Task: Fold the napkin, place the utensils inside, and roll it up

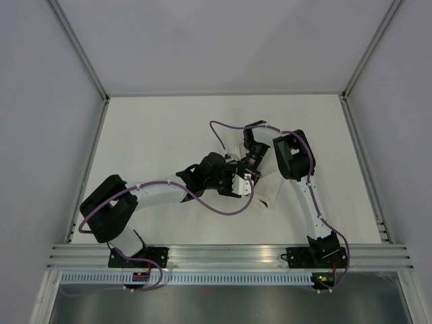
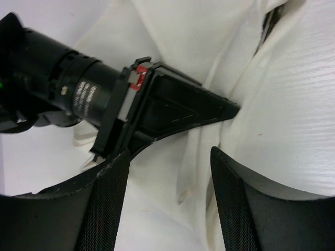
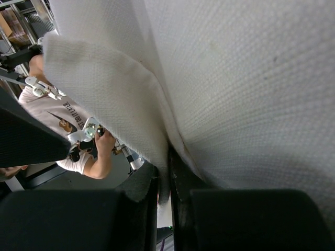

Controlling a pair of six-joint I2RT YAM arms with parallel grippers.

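Note:
The white napkin (image 1: 270, 189) lies partly folded in the right middle of the table, mostly under both arms. In the left wrist view, the napkin (image 2: 172, 31) forms a long, loose fold along its edge. A dark piece, perhaps a utensil (image 2: 269, 22), shows inside that fold at the top; the rest is hidden. My right gripper is shut on a gathered ridge of the cloth. My left gripper stands open just before the fold, with its fingers (image 2: 112, 180) apart and the right gripper's dark tip lying across the cloth beyond them.
Bare table (image 1: 158, 135) spreads to the left and back, and more is clear at the far right. Both arms crowd closely over the napkin. Purple cables (image 1: 223, 212) loop beside the arms. A person (image 3: 78, 125) shows beyond the cloth in the right wrist view.

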